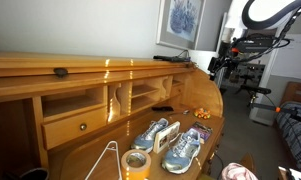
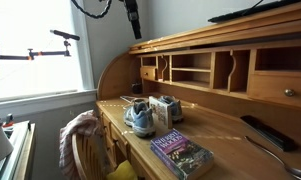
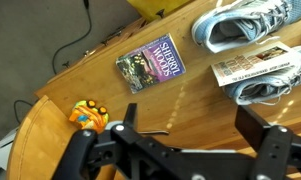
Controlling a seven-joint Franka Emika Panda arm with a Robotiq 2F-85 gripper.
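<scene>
High above the wooden desk, my gripper stands open with nothing between its fingers. In exterior view 1 the gripper (image 1: 222, 70) hangs at the desk's far end, clear of everything on it. A dark-covered book (image 3: 150, 63) lies flat below, ahead and left in the wrist view. Two grey-blue sneakers, one (image 3: 228, 30) at the upper right and another (image 3: 252, 92) lower down, rest on the desk. A pale box or book (image 3: 255, 66) is between them. An orange patterned item (image 3: 88, 114) sits at the left.
A yellowish tape roll (image 1: 137, 163) and a white wire stand (image 1: 105, 155) are nearer the exterior camera. The desk's raised cubbyholes (image 2: 193, 68) line its back. A black oblong object (image 2: 267, 130) lies near a metal utensil (image 2: 275, 156). Bare wood surrounds the dark book.
</scene>
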